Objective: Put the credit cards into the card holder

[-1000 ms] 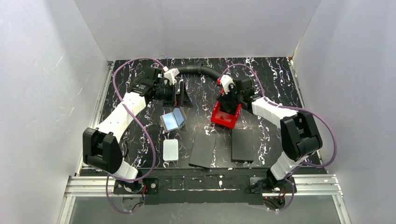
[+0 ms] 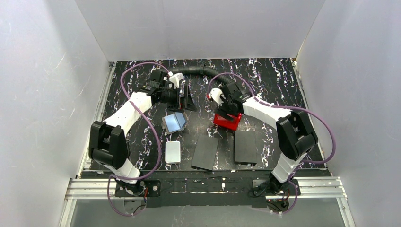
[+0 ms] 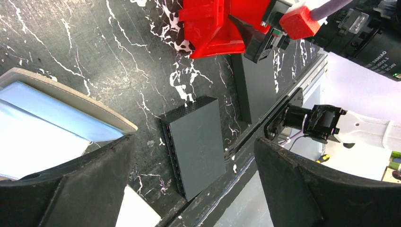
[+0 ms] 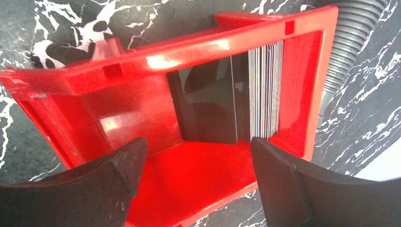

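Note:
The card holder (image 2: 174,122), blue inside with a beige-grey cover, lies spread on the table at centre-left; in the left wrist view its blue flap (image 3: 56,111) shows. Cards sit on edge in a red bin (image 4: 198,52): a broad dark card face (image 4: 208,106) and several thin black-and-white edges (image 4: 265,94) beside it. Over this bin, my right gripper has its fingers apart, the cards beyond the tips and nothing held. My left gripper (image 2: 189,100) hangs open and empty behind the card holder.
Two flat dark boxes (image 2: 205,152) (image 2: 245,147) lie near the front edge. A small white tray (image 2: 173,152) stands in front of the card holder. Along the back runs a black corrugated hose (image 2: 191,69). Bare table separates the holder from the bin.
My right gripper has shifted left and toward the front over the red bin, its wrist turning. The left arm has moved only slightly. The bin and card holder appear unmoved.

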